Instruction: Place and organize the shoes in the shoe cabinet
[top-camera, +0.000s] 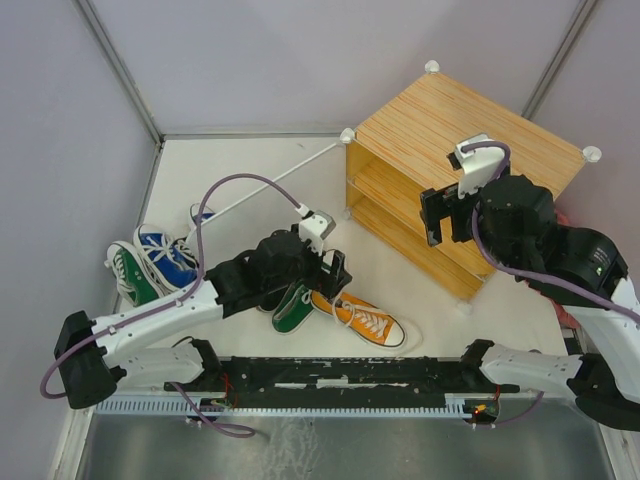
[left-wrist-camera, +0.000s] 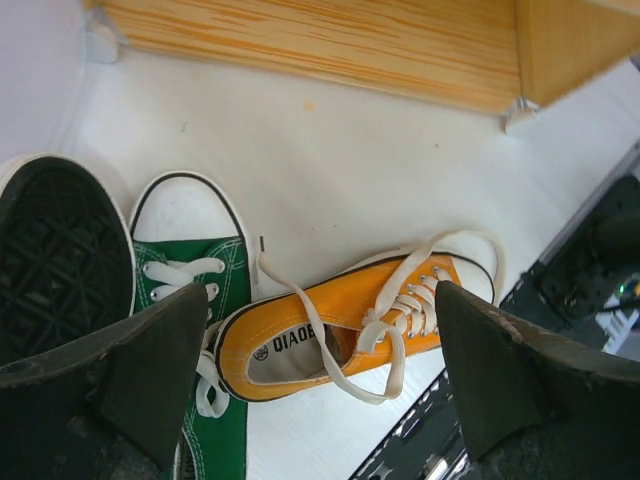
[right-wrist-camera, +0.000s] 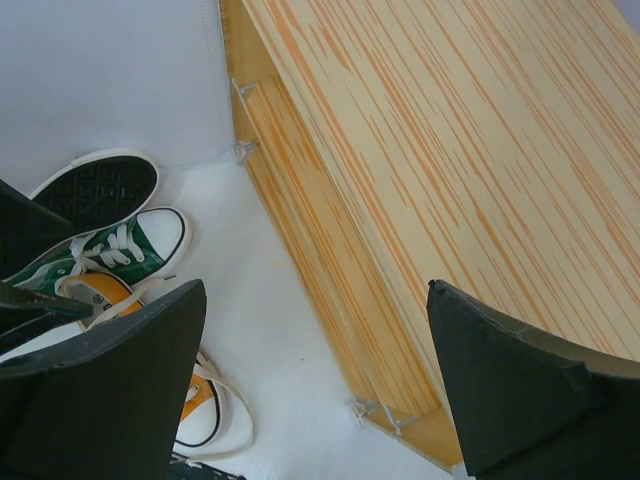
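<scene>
The orange shoe (top-camera: 362, 318) lies on the white surface with its heel against a green shoe (top-camera: 292, 310). Above its heel end, my left gripper (top-camera: 334, 272) hangs open; in the left wrist view the shoe shows between the spread fingers with nothing gripped. My right gripper is open and empty, over the front of the wooden shoe cabinet (top-camera: 460, 110). Further left lie another green shoe (top-camera: 132, 272) and a blue shoe (top-camera: 165, 255). A dark-soled shoe (left-wrist-camera: 65, 265) lies beside the green one in the left wrist view. The cabinet's shelves look empty where visible.
The cabinet's white door (right-wrist-camera: 110, 150) stands swung out to the left. Free white surface lies between the orange shoe and the cabinet. A dark bar (top-camera: 330, 385) runs along the front edge. Red cloth (top-camera: 566, 318) lies right of the cabinet.
</scene>
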